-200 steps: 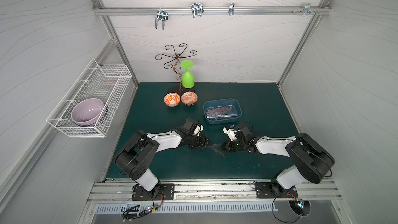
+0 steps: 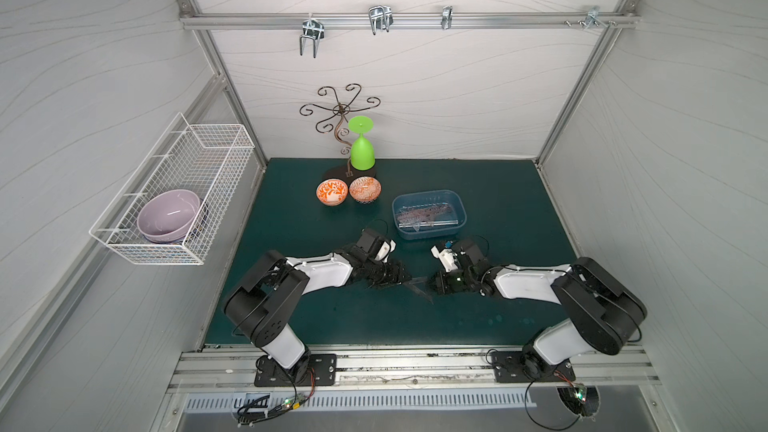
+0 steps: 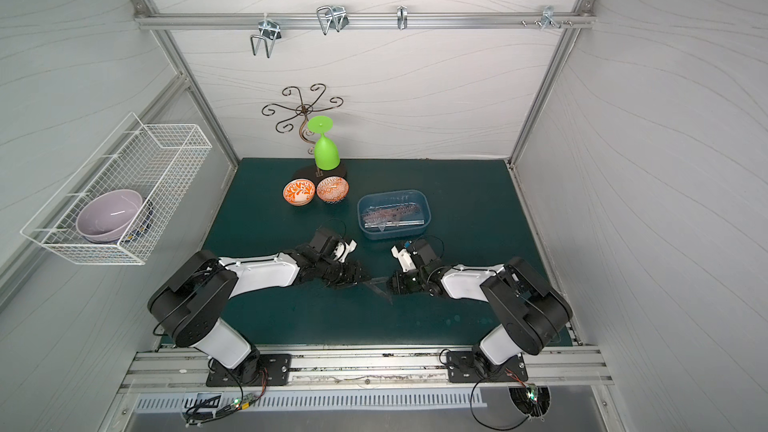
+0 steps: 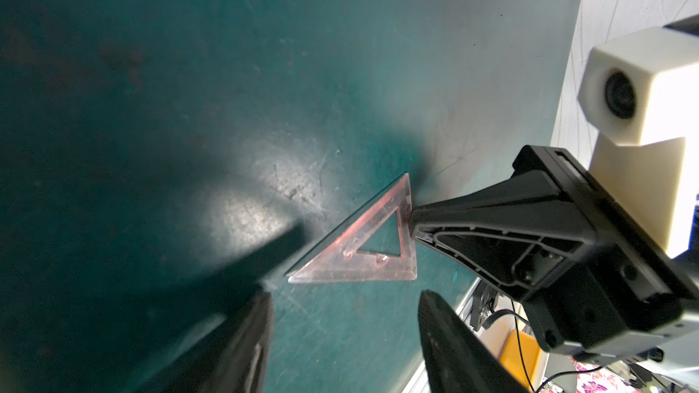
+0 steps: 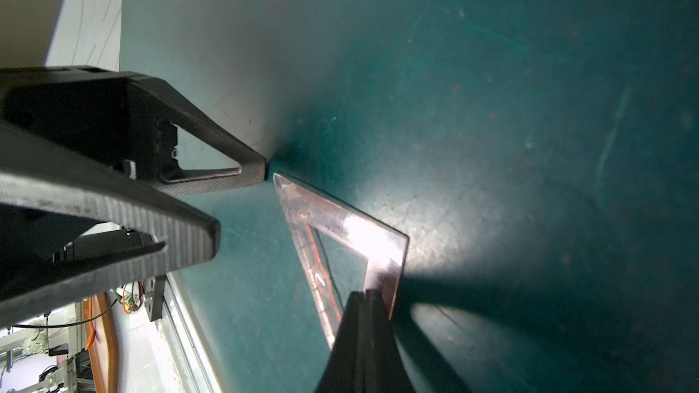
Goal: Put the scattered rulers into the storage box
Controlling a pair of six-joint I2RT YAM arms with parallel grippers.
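Note:
A clear triangular ruler (image 4: pixel 356 265) with a cut-out middle lies between my two grippers, low over the green table (image 4: pixel 182 102). My left gripper is open. Its fingers stand apart near the ruler's lower edge in the left wrist view, with nothing held. My right gripper is shut, its fingertips overlapping one side of the ruler. Whether that thin edge is pinched between them cannot be made out. Behind the grippers stands the blue see-through storage box (image 2: pixel 408 232), containing several clear rulers (image 2: pixel 428 214).
Two orange-patterned bowls (image 2: pixel 332 192) and a green goblet (image 2: pixel 362 152) by a dark metal stand (image 2: pixel 341 110) are at the back left. A white wire basket (image 2: pixel 228 184) with a purple bowl (image 2: pixel 169 216) hangs on the left wall. The table's right side behind the right arm is clear.
Over the last second my left gripper has edged slightly to the right, and the triangular ruler has stayed about where it was. The box looks unchanged.

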